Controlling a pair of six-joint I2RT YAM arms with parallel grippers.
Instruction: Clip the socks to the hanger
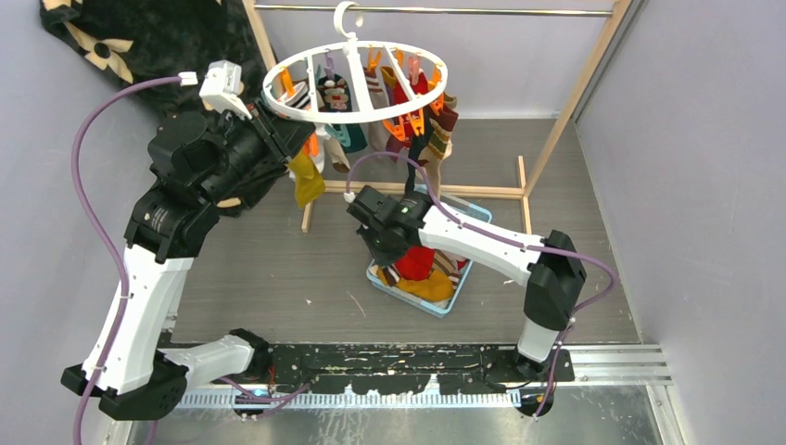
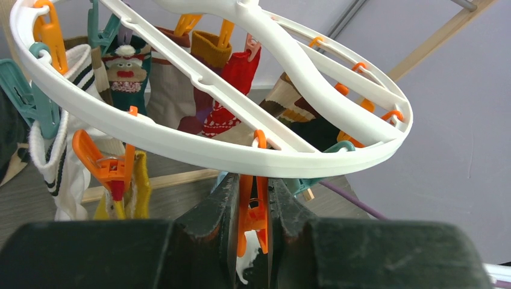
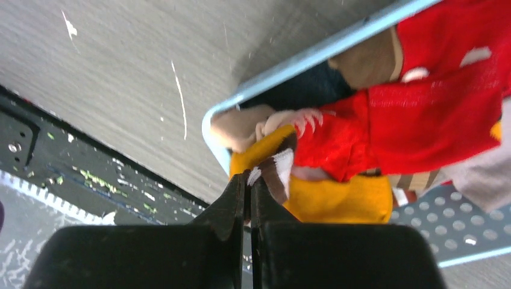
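Note:
The white round hanger (image 1: 364, 117) carries socks on coloured clips. In the left wrist view my left gripper is shut on an orange clip (image 2: 256, 223) just below the hanger's rim (image 2: 325, 162). My right gripper is low over the blue basket (image 3: 307, 58), shut on a striped brown, white and yellow sock (image 3: 277, 174) at the basket's corner. Red socks (image 3: 434, 120) and a mustard sock (image 3: 337, 195) lie in the basket.
The wooden rack (image 1: 586, 65) with a metal bar (image 1: 500, 12) stands behind. A dark patterned cloth (image 1: 120, 46) is at the back left. Grey floor (image 1: 278, 278) is clear left of the basket. Walls border both sides.

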